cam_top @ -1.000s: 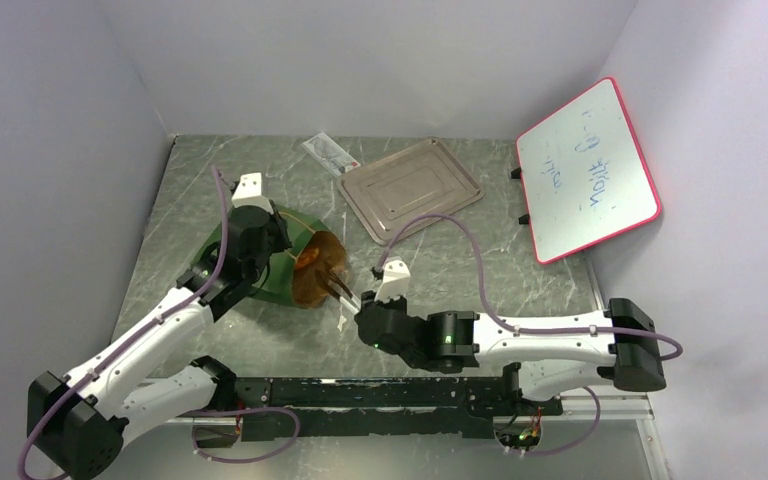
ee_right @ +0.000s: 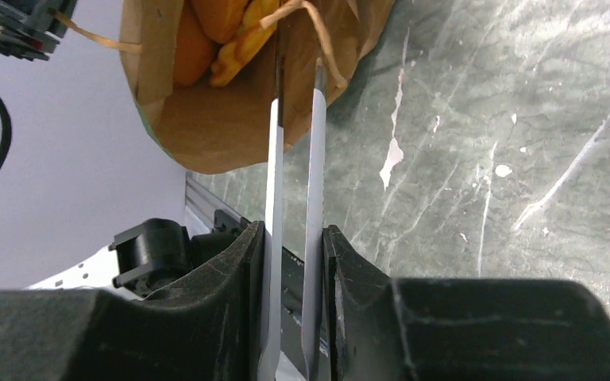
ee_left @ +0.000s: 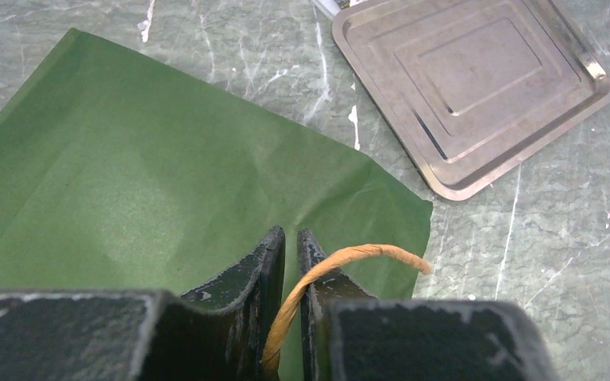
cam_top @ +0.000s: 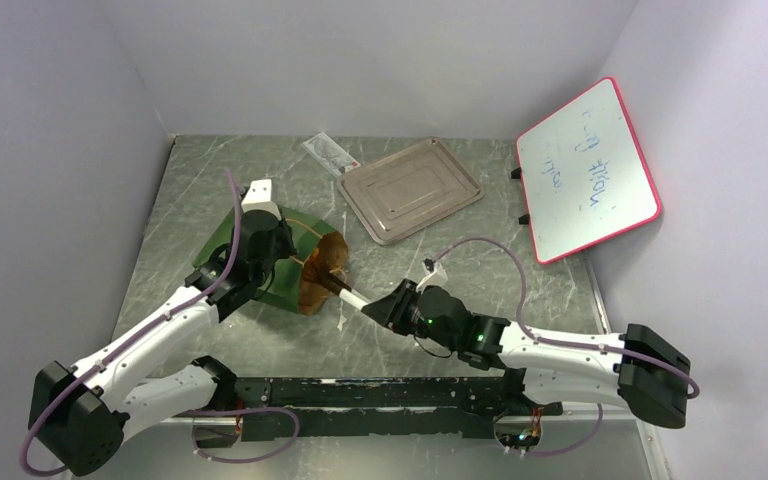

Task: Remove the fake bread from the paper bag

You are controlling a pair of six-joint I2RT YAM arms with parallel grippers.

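Note:
The green paper bag lies on its side at the left of the table, its brown mouth facing right. My left gripper is above it, shut on a twisted paper handle. Inside the bag, in the right wrist view, are orange and yellow fake bread pieces. My right gripper reaches into the mouth with a pair of tongs it holds, their dark tips close together beside the yellow piece and behind a handle strand.
A metal tray lies at the back middle, with a flat packet beside it. A whiteboard stands at the right. The table between bag and whiteboard holds the metal tray, and my right arm reaches across in front of it.
My right arm has shifted right and turned, the tips of the tongs it holds staying in the bag's mouth. My left arm has moved slightly right, and the bag with it.

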